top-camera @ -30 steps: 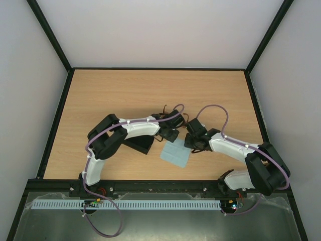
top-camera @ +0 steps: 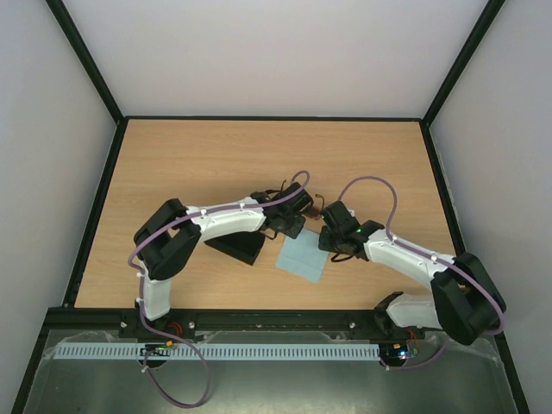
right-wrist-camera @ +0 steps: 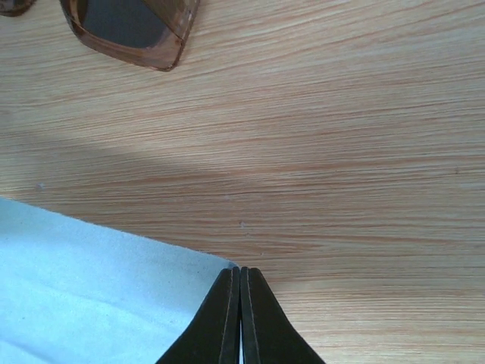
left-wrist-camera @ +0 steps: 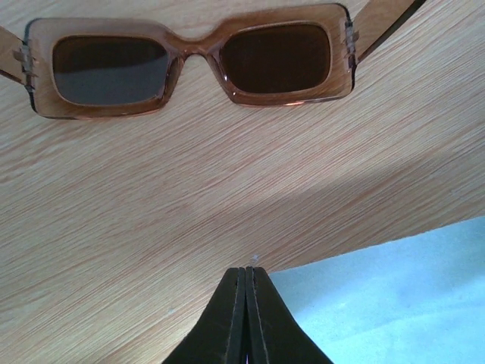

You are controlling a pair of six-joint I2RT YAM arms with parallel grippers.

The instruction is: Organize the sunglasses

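Note:
Brown-framed sunglasses with dark lenses [left-wrist-camera: 275, 59] lie on the table with their temples spread, across the upper left wrist view; the right wrist view catches one lens [right-wrist-camera: 125, 21] at its top left. A light blue cloth [top-camera: 301, 255] lies flat below them. My left gripper is shut, its tips at the cloth's upper left corner. At the opposite upper corner, the tips of my right gripper are likewise shut. Whether either one pinches the cloth's edge is not clear. In the top view both arms partly cover the glasses and the cloth.
A flat black case [top-camera: 237, 247] lies left of the cloth, partly under the left arm. Bare wooden table [top-camera: 198, 151] stretches behind the arms and off to the far right. Walls close in the sides and back.
The left arm has shifted slightly left, and the right arm slightly right, over the last second. Their wrists stay close to the cloth's two upper corners.

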